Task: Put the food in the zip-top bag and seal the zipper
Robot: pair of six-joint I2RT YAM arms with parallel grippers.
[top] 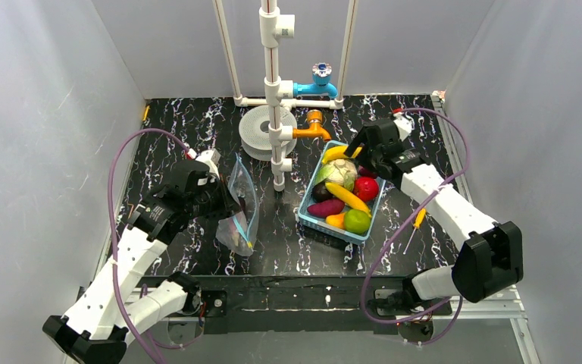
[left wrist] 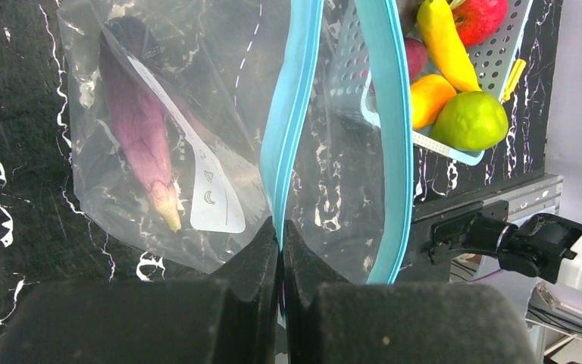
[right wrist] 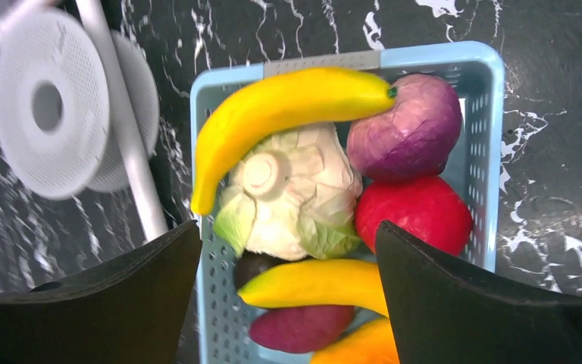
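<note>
A clear zip top bag (top: 244, 203) with a blue zipper (left wrist: 295, 106) hangs open-mouthed at the left of the counter. Its edge is pinched in my left gripper, which is shut on it. Inside the bag lies a purple eggplant-like vegetable (left wrist: 138, 125). My right gripper stands open over the blue basket (right wrist: 492, 152), nothing between its fingers. Below it, the basket holds a cauliflower (right wrist: 303, 189), a yellow banana (right wrist: 288, 98), a purple onion-like ball (right wrist: 409, 125), a red tomato-like ball (right wrist: 417, 212), a second yellow banana (right wrist: 318, 284) and a green fruit (top: 357, 221).
A white pipe (top: 271, 68) with an orange tap (top: 313, 127) stands between bag and basket, a grey-white roll (top: 255, 133) behind it. An orange-handled screwdriver (top: 420, 218) lies right of the basket. Bare counter shows between bag and basket.
</note>
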